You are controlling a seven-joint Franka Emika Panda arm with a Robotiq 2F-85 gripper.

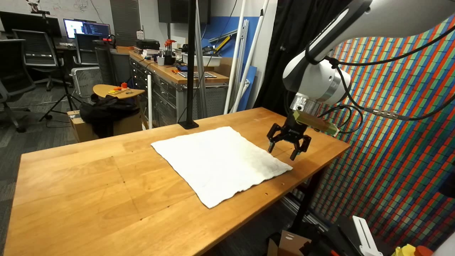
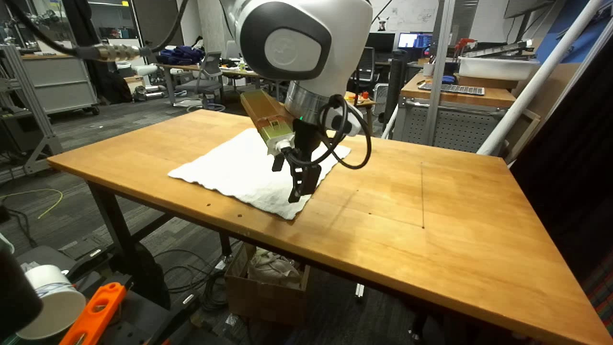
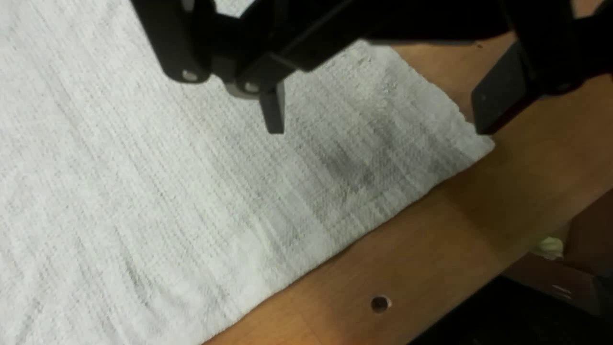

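Observation:
A white cloth (image 1: 217, 162) lies spread flat on the wooden table, one corner pointing toward the table's near right edge. My gripper (image 1: 282, 154) hangs just above the table by that corner, its fingers wide apart and empty. In the wrist view the cloth (image 3: 172, 201) fills the left and middle, and its corner reaches out below the right fingertip (image 3: 500, 97). Seen from the other side, the gripper (image 2: 287, 183) is over the edge of the cloth (image 2: 230, 169). No contact with the cloth can be made out.
Bare wooden tabletop (image 1: 85, 192) stretches left of the cloth, and more free surface (image 2: 459, 241) lies on the other side. The table's edge runs close to the corner, with a small hole (image 3: 380, 304) in the wood. A black post (image 1: 188, 124) stands at the back edge.

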